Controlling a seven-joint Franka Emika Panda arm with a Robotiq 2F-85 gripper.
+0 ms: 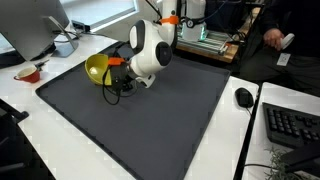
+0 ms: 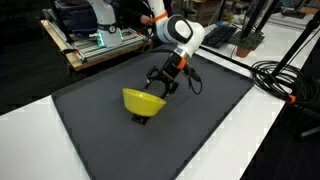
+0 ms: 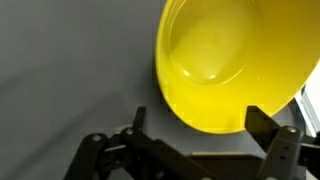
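A yellow bowl [image 1: 97,68] is tilted on its side toward the left of the dark mat in exterior view 1. In exterior view 2 the same bowl [image 2: 143,103] sits in front of the arm, with a small dark shape showing under its edge; what that is cannot be told. My gripper is open in the wrist view, its fingers well apart. The bowl's near wall [image 3: 215,115] reaches toward the gap between them. Whether the fingers touch the bowl is not clear. The gripper [image 1: 121,78] is partly hidden by cables in exterior view 1.
A red cup [image 1: 28,73] stands off the mat at the left. The front and right of the mat [image 1: 150,135] are bare. A mouse [image 1: 244,98] and keyboard [image 1: 292,131] lie at the right. Coiled black cable [image 2: 275,78] lies beyond the mat.
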